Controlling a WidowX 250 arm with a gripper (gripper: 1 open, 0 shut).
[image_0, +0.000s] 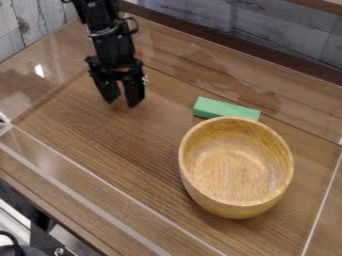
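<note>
My gripper (116, 90) is a dark, slim arm reaching in from the top left, its fingers just above the wooden table (107, 160) on the left half. Whether it is open or shut is hard to tell. A green block (227, 109) lies to the right of it, just behind a large empty wooden bowl (235, 165) at the lower right.
The middle and lower left of the table are clear, as is the back right. The table's edge runs along the left, with a pale wall and dark cables beyond it.
</note>
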